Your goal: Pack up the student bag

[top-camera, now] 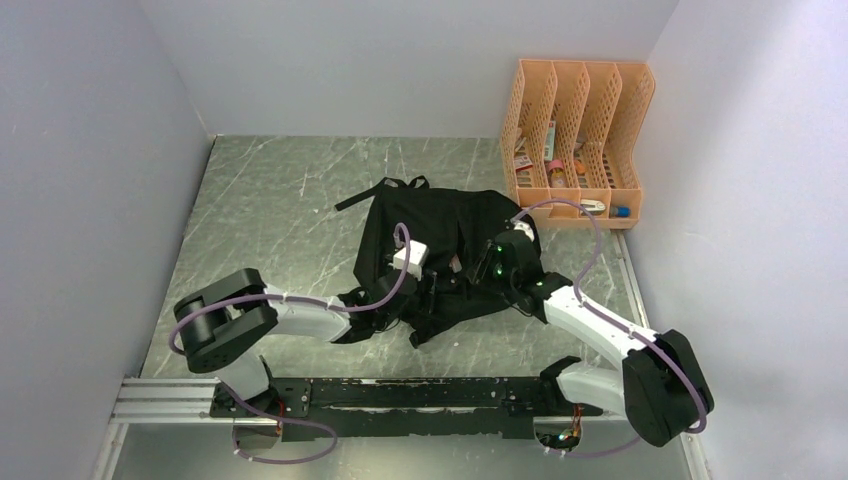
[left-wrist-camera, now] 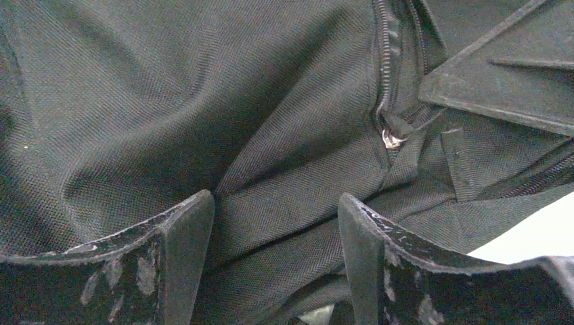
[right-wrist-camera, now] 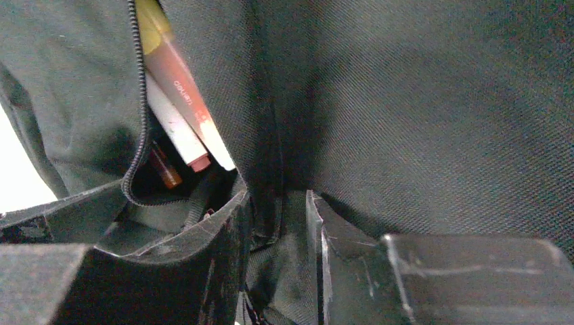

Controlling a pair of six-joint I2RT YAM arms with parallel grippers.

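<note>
The black bag [top-camera: 425, 215] lies flat on the table, both grippers over its near half. In the left wrist view, my left gripper is part open above the folded cloth, nothing held. A zipper pull [left-wrist-camera: 390, 139] sits ahead and right of its fingers. My right gripper is also part open; a hanging edge of bag cloth [right-wrist-camera: 260, 156] runs down into the gap between its fingers. Left of that edge the zipped opening gapes, showing an orange and yellow marker [right-wrist-camera: 177, 78], a white pen [right-wrist-camera: 174, 125] and a dark red pen [right-wrist-camera: 164, 166] inside.
A peach organizer [top-camera: 527, 95] with several compartments stands at the back right, holding small stationery. Bare table [top-camera: 270, 220] lies left of the bag. A strap [top-camera: 358, 199] sticks out at the bag's far left.
</note>
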